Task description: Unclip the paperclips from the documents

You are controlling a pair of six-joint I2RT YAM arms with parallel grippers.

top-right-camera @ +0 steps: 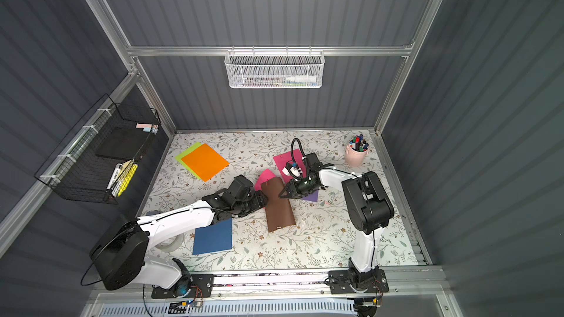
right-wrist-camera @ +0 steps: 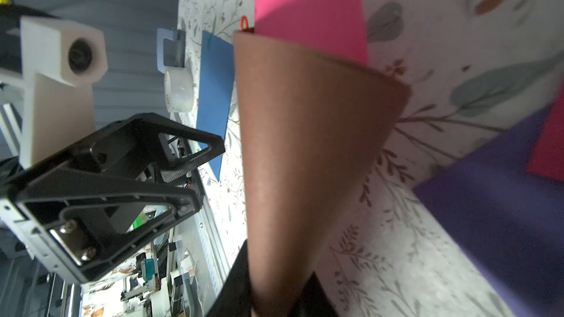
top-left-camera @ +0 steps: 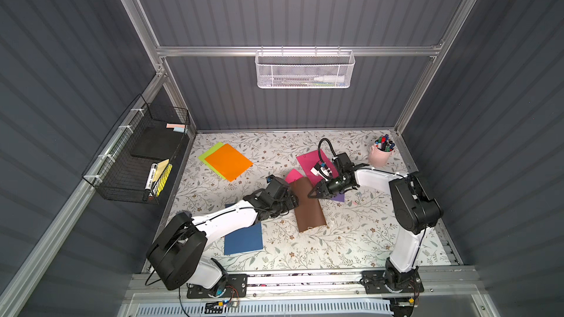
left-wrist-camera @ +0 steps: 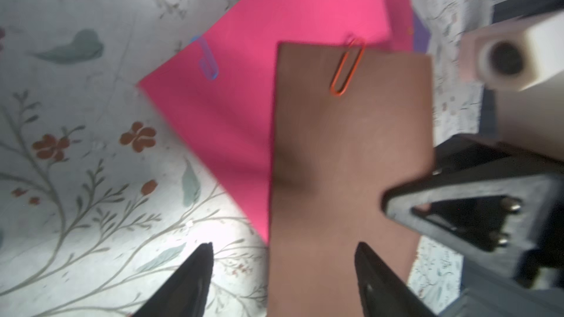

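A brown document point(top-left-camera: 308, 214) is lifted off the table between the two arms. My right gripper point(top-right-camera: 282, 194) is shut on its right side, and in the right wrist view the brown sheet point(right-wrist-camera: 305, 123) bends between the fingers. A red paperclip point(left-wrist-camera: 347, 67) sits on its top edge in the left wrist view. Left of the sheet, my left gripper is part open, its dark fingertips apart and the brown sheet seen beyond them. Below lies a pink document point(left-wrist-camera: 235, 105) with a blue paperclip point(left-wrist-camera: 205, 58) on its edge.
A blue document point(top-left-camera: 243, 239) lies at the front left, orange point(top-left-camera: 228, 161) and green sheets at the back left. Purple paper point(right-wrist-camera: 499, 199) is beneath the right arm. A pen cup point(top-left-camera: 380, 155) stands back right.
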